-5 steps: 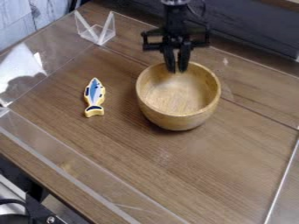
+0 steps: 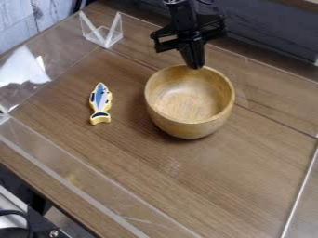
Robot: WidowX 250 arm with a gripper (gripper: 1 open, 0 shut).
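Observation:
A wooden bowl sits right of centre on the wooden table. A small yellow and blue fish toy lies to its left. My black gripper points down at the bowl's back rim from the top centre. Its fingertips are too small and dark to tell how far apart they are, and I see nothing clearly held.
A clear plastic holder stands at the back left. The front and right of the table are clear. A black cable lies at the lower left corner.
Over the last second my gripper has shifted back and up from over the bowl, and slightly right. The bowl and fish toy look unmoved.

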